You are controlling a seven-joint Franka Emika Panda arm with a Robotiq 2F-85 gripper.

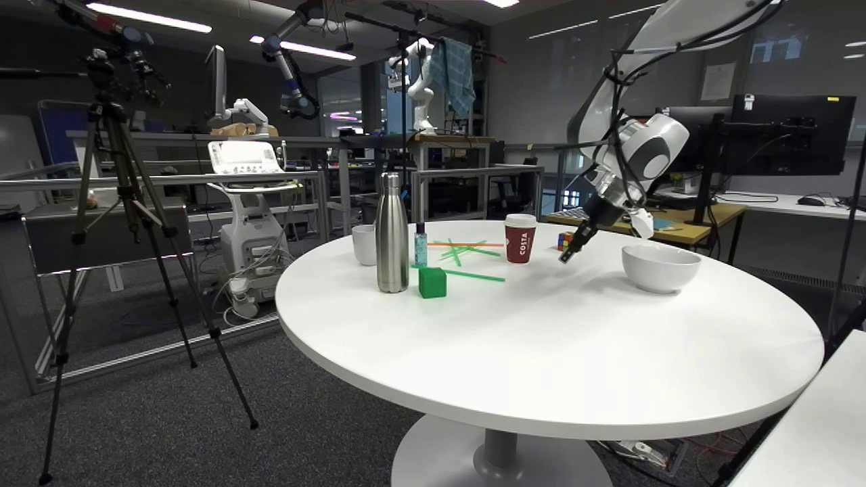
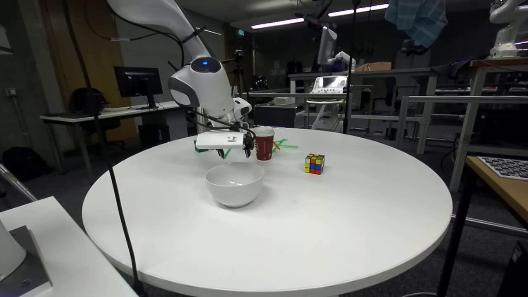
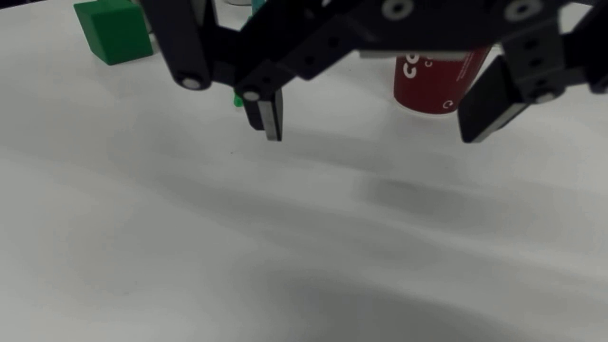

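Observation:
My gripper is open above the white table, with no object between its fingertips. In exterior view 1 the gripper (image 1: 565, 258) hangs between a dark red paper cup (image 1: 519, 241) and a white bowl (image 1: 660, 269). The wrist view has the cup (image 3: 433, 85) upright beyond the fingers, partly hidden by the gripper body, and a green cube (image 3: 117, 31) at the upper left. A Rubik's cube (image 2: 314, 164) rests alone to the right of the bowl (image 2: 235, 185) in exterior view 2; in exterior view 1 the gripper partly covers it.
A steel bottle (image 1: 393, 235), a small blue bottle (image 1: 420, 246) and a white mug (image 1: 365, 245) stand at the table's left in exterior view 1. Several green sticks (image 1: 471, 275) and an orange one lie near the cup. The front of the table (image 1: 552, 357) is bare.

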